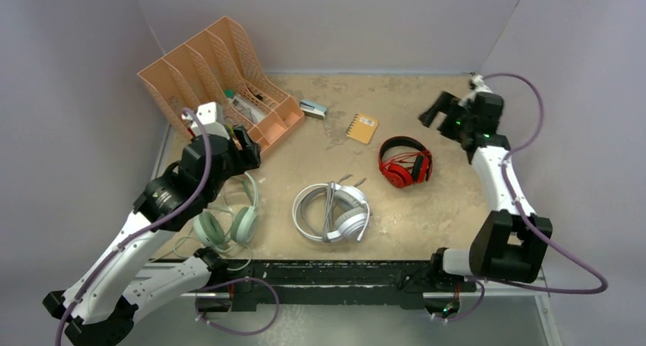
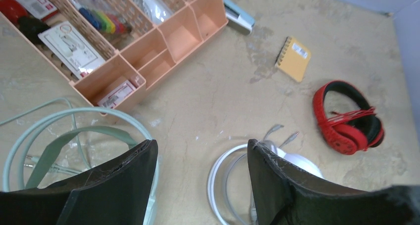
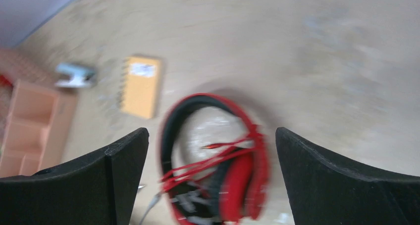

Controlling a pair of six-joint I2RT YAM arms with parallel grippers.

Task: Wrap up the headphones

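Note:
Red headphones [image 1: 401,174] lie on the table right of centre, their red cord wound across band and earcup. Nearer the front, silver-white headphones [image 1: 353,222] have a grey cable [image 1: 330,209] bundled around the band. The pale green headphones [image 1: 245,224] rest at the left front; their cord [image 1: 183,245] trails loose on the table. My left gripper is open above the table near the green pair, nothing between its fingers. Up and to the right of the red pair, my right gripper hangs open and apart from it.
A peach organizer [image 1: 283,120] with stationery stands at the back left. A stapler [image 1: 313,109] and a yellow notebook [image 1: 362,128] lie behind the headphones. Walls close the back and sides. Bare table lies between the organizer and the silver pair.

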